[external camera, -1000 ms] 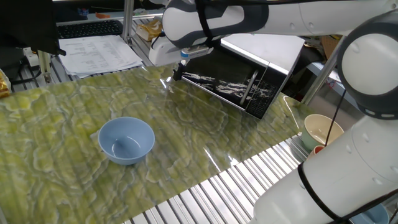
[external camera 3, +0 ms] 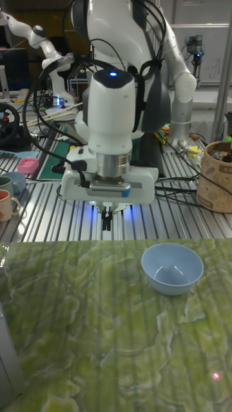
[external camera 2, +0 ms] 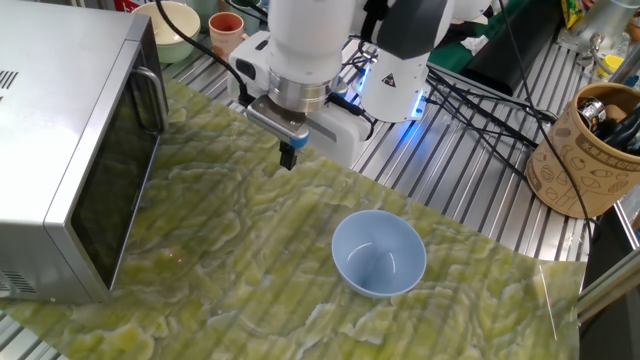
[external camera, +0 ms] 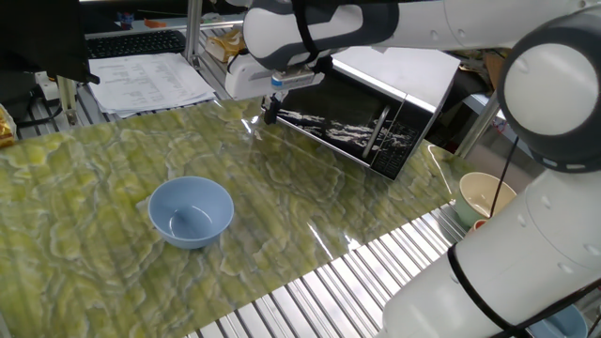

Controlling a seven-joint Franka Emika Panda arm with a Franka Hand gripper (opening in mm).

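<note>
A light blue bowl (external camera: pixel 191 212) stands upright and empty on the green marbled mat; the same bowl (external camera 2: pixel 379 253) is right of centre in exterior view 2. My gripper (external camera 2: pixel 288 158) hangs above the mat, pointing down, apart from the bowl. Its two black fingers (external camera 3: pixel 107 220) are together, with nothing showing between them. In exterior view 1 the gripper (external camera: pixel 271 115) hangs in front of the microwave (external camera: pixel 376 113), whose door is closed. From exterior view 3, the bowl (external camera 3: pixel 172 268) sits to the right of the gripper.
A cream-and-green bowl (external camera 2: pixel 168 35) and an orange cup (external camera 2: pixel 227 33) stand beyond the mat near the microwave. A patterned utensil bucket (external camera 2: pixel 575 160) occupies the slatted table's other side. Papers (external camera: pixel 150 83) lie past the mat. Most of the mat is clear.
The arm and gripper have shifted only slightly in exterior view 1, the fingers ending a little lower. The blue bowl and microwave have stayed where they were.
</note>
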